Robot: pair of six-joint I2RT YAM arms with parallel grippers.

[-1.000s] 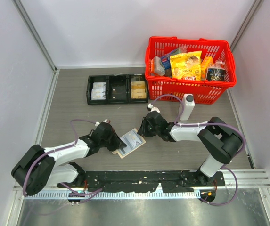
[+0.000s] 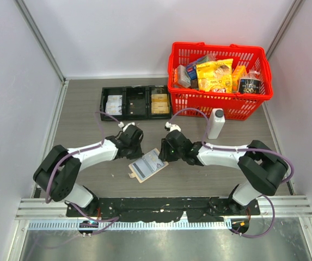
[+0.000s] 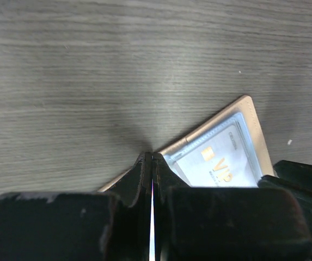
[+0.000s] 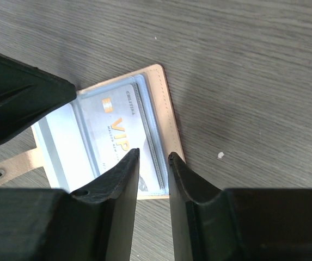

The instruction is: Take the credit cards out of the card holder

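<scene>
The open card holder (image 2: 149, 165) lies flat on the table, tan with clear pockets. In the right wrist view the white VIP card (image 4: 110, 132) lies in one pocket, and a pale pocket (image 4: 66, 147) and the strap with its snap are farther left. My left gripper is shut with nothing between its fingers, over the holder's far edge; the VIP card (image 3: 221, 162) lies to its right, outside the fingers. The right gripper is slightly open and empty, over the holder's outer edge beside the VIP card. Arms partly cover the holder from above.
A black compartment tray (image 2: 136, 115) with white and tan cards stands at the back. Behind right is a full red basket (image 2: 245, 111), with a white bottle (image 2: 216, 124) before it. Both grippers are close together over the holder; bare table lies around it.
The left gripper, shut throughout, has moved away from the front edge, from over the pale pocket to the holder's far edge. The right gripper has moved slightly left over the holder. The card stays in its pocket.
</scene>
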